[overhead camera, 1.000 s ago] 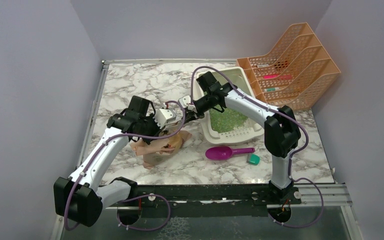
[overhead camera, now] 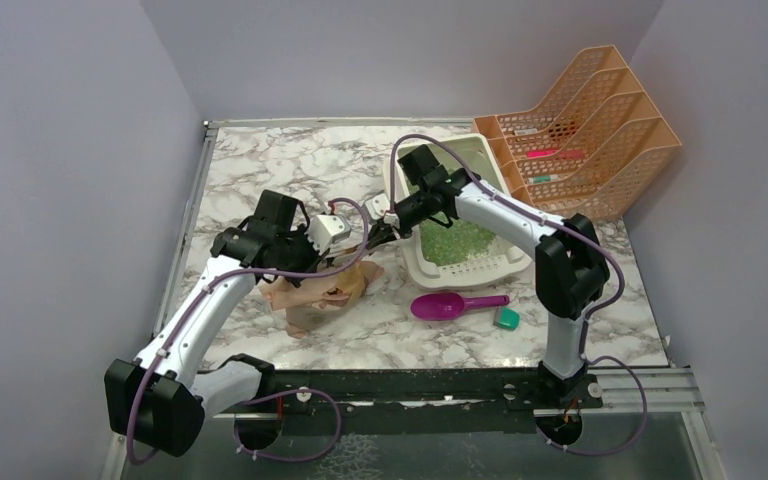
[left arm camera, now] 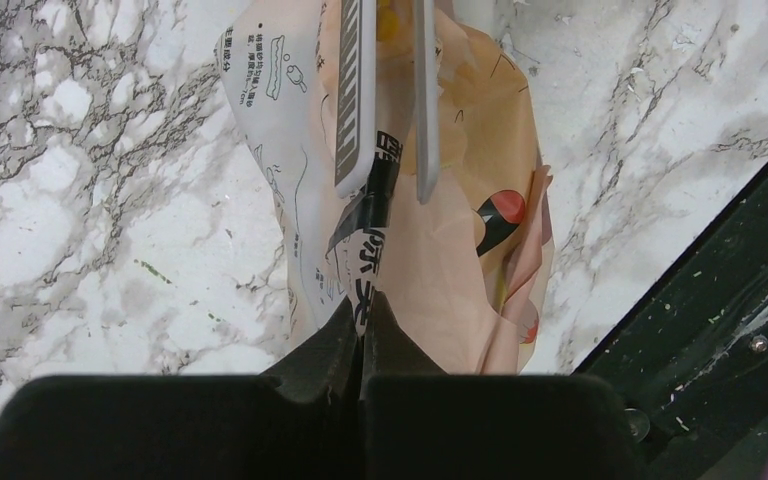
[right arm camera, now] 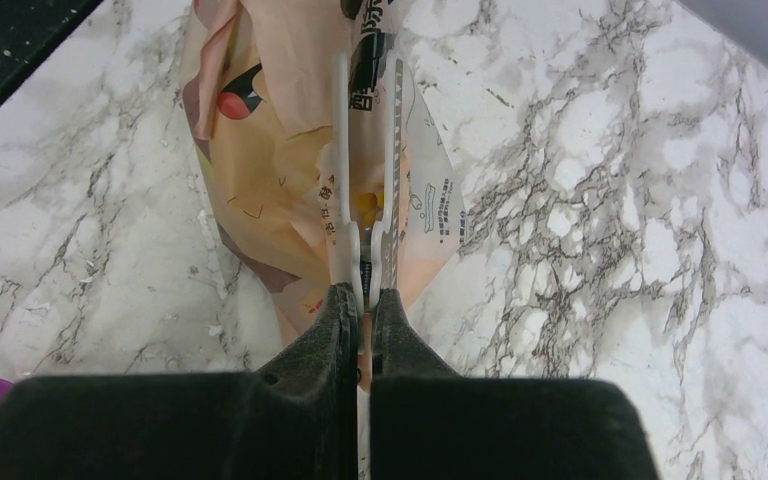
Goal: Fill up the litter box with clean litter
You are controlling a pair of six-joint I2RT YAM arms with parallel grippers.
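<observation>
A crumpled paper litter bag lies left of the litter box, which holds green granules. My left gripper is shut at the bag's folded printed strip, with little visible between its fingertips. My right gripper is shut on a long tool with two pale prongs, apparently an open bag-sealing clip, which reaches over the bag's top toward the left gripper.
A magenta scoop and a teal object lie in front of the box. An orange rack stands at the back right. The table's back left is clear.
The right arm has shifted very slightly to the right; the left arm, bag and other objects show almost no change.
</observation>
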